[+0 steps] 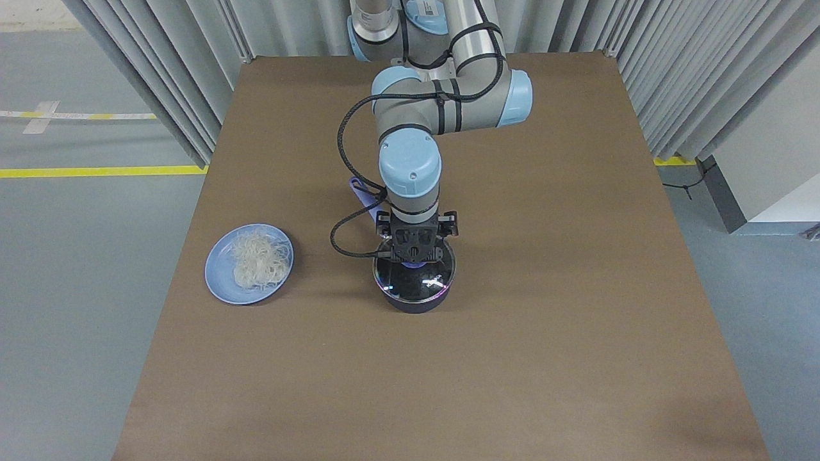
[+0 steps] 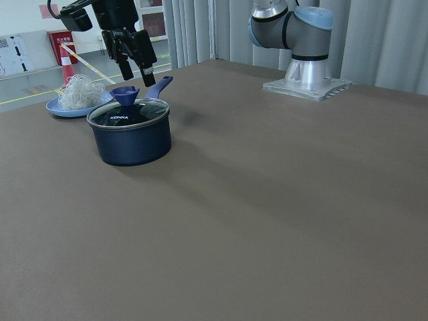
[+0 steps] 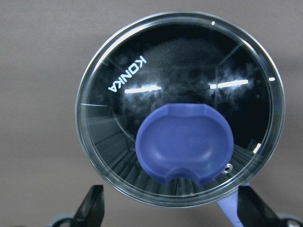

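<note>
A dark blue saucepan [image 2: 134,147] with a glass lid [image 3: 184,61] stands on the brown table [image 1: 538,346]; its blue handle [image 1: 362,196] reaches toward the back left. The lid's blue knob [image 3: 183,139] fills the middle of the wrist view. My gripper [image 2: 136,71] hangs open just above the lid, its two black fingers wide apart on either side near the knob, with nothing between them. In the front view the wrist partly hides the lid and knob.
A light blue plate [image 1: 223,280] holding white noodles [image 1: 259,260] sits left of the pan. The robot base [image 2: 307,83] is at the back. The front and right of the table are clear.
</note>
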